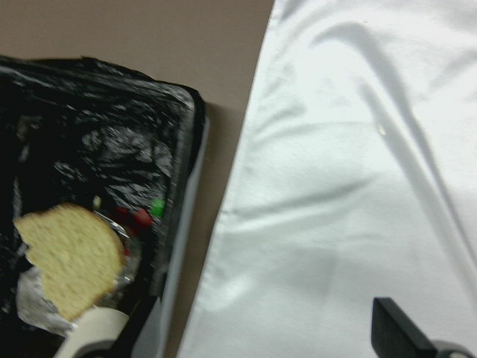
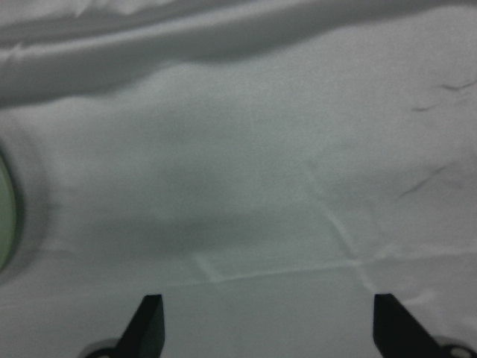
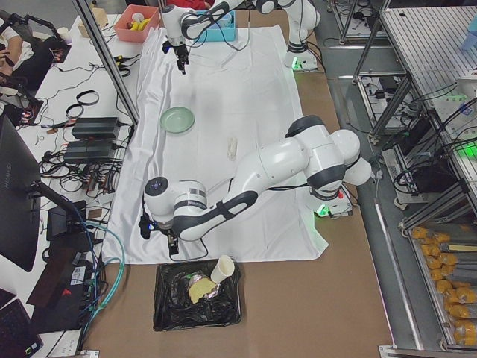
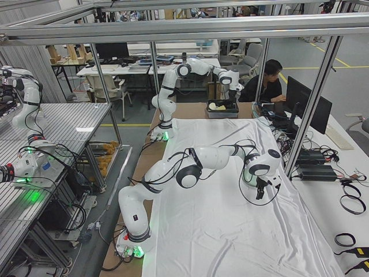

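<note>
My left gripper (image 3: pixel 158 233) is open and empty above the cloth's edge, beside a black-lined bin (image 3: pixel 171 306). In the bin lie a bread slice (image 1: pixel 71 261), crumpled foil (image 1: pixel 37 302) and a pale cup (image 3: pixel 223 268). At the other end, my right gripper (image 4: pixel 262 190) is open and empty above the white cloth (image 2: pixel 246 179). A green plate (image 3: pixel 177 119) lies on the cloth between the arms, its edge showing in the right wrist view. A small pale item (image 3: pixel 232 148) lies near the middle.
A red container (image 3: pixel 136 24) with items and a blue container (image 3: pixel 212 33) stand at the far end. A metal post (image 3: pixel 104 63) and cluttered side table run along one side. Much of the cloth is bare.
</note>
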